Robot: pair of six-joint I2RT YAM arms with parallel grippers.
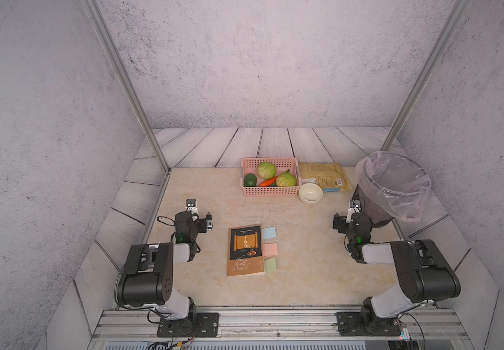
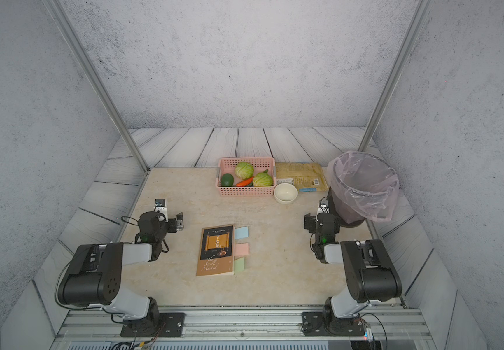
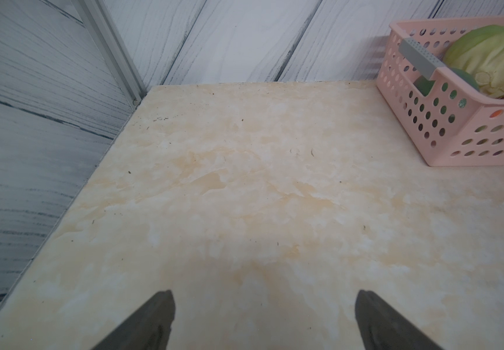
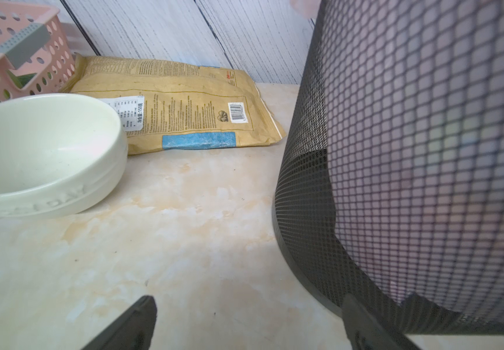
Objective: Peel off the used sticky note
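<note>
A brown and black book lies flat near the table's middle. From its right edge stick out a blue note, a pink note and a green note; the top right view shows the blue note, pink note and green note too. Left of the book, my left gripper is open and empty, its two fingertips far apart in the left wrist view. My right gripper stands open at the right, apart from the book, with only bare table between its fingers.
A mesh bin with a translucent liner stands close beside the right gripper. At the back are a pink basket of vegetables, a white bowl and a brown packet. Bare table separates the notes from the right arm.
</note>
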